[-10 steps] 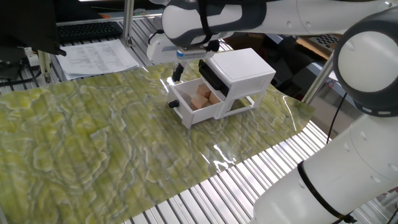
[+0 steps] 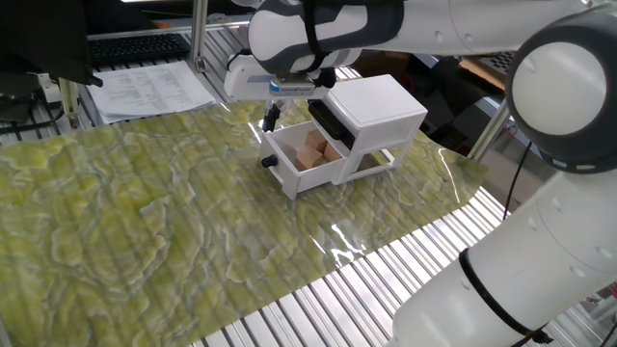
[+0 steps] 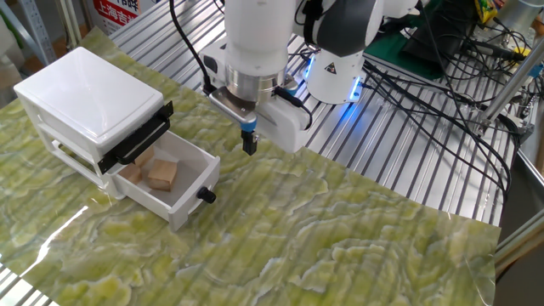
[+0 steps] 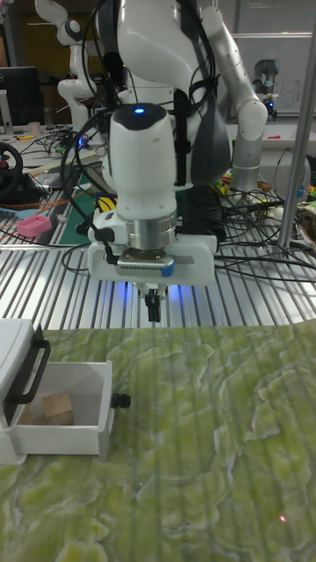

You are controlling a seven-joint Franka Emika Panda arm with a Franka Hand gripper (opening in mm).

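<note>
A white drawer cabinet (image 3: 89, 85) stands on the green marbled sheet, its lower drawer (image 3: 192, 194) pulled out. Several wooden blocks (image 3: 162, 175) lie inside that drawer; in exterior view 3 one block (image 4: 58, 408) shows clearly. My gripper (image 4: 154, 307) hangs in the air beyond the drawer's side, towards the robot's base, pointing down and apart from the cabinet. Its dark fingers (image 3: 249, 143) look shut together, with nothing visible between them. In exterior view 1 the gripper (image 2: 271, 118) appears just behind the drawer's far front corner.
A black handle (image 3: 136, 141) juts from the cabinet's upper drawer, and a dark knob (image 3: 206, 195) from the lower one. The marbled sheet (image 2: 125, 241) is clear in front of the drawer. Papers (image 2: 149, 92) and a keyboard (image 2: 138, 48) lie at the back left in exterior view 1.
In exterior view 1 the arm and gripper have shifted slightly left and down over the last second. The cabinet, drawer and blocks have not moved.
</note>
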